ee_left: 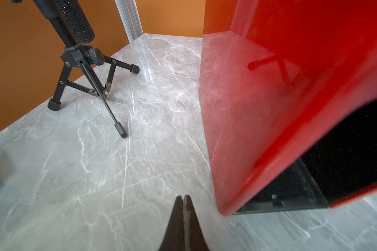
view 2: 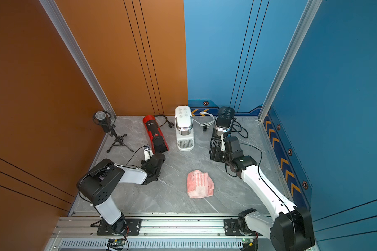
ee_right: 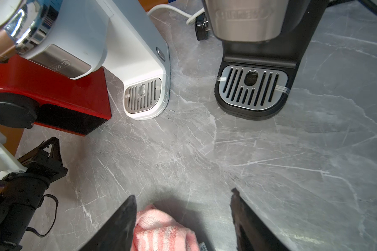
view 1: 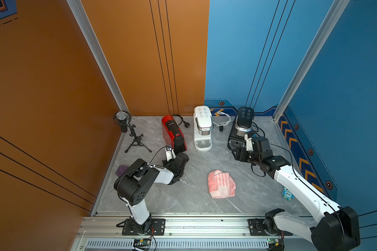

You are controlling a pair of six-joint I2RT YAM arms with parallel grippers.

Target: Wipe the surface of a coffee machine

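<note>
Three coffee machines stand at the back: red point(view 1: 168, 126), white point(view 1: 203, 116) and black point(view 1: 245, 113). A folded pink cloth point(view 1: 221, 183) lies on the table in both top views. My left gripper is shut, empty, low in front of the red machine's left side. My right gripper is above the table before the black machine. In the right wrist view its blurred fingers stand apart with pink cloth beyond or between them; whether they grip anything is unclear.
A microphone on a tripod point(view 1: 134, 136) stands at the left back, cables behind the machines. A small blue object point(view 1: 287, 192) lies at the right front. The table's middle front point(view 2: 167, 196) is clear around the cloth.
</note>
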